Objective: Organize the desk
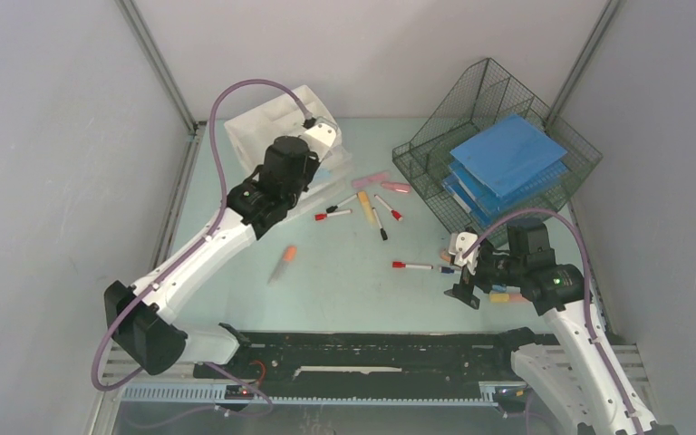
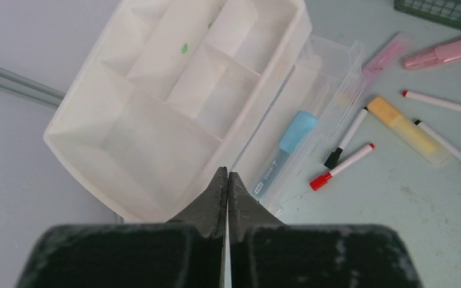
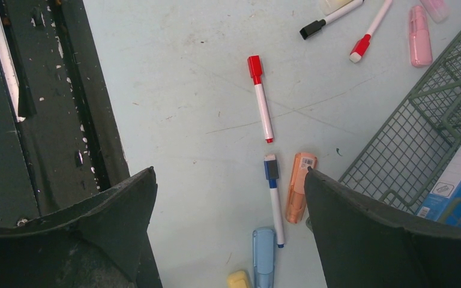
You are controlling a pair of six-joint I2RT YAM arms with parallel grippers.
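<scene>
The white organizer [image 2: 126, 150] stands at the back left, with a clear drawer [image 2: 336, 57] out along its side holding a blue highlighter [image 2: 297, 129]. My left gripper is over it, shut, nothing visible between its fingers. Loose on the desk are markers [image 1: 413, 265], a yellow highlighter [image 2: 405, 129], pink highlighters [image 2: 443, 52] and an orange-capped one [image 1: 284, 263] at left. My right gripper hangs open above the right side, over markers, an orange highlighter [image 3: 296, 195] and a blue one [image 3: 264, 258].
A green wire rack [image 1: 426, 163] holding blue folders [image 1: 503, 149] fills the back right. The desk's middle front and left are largely clear. The dark front edge [image 3: 66, 90] runs along the near side.
</scene>
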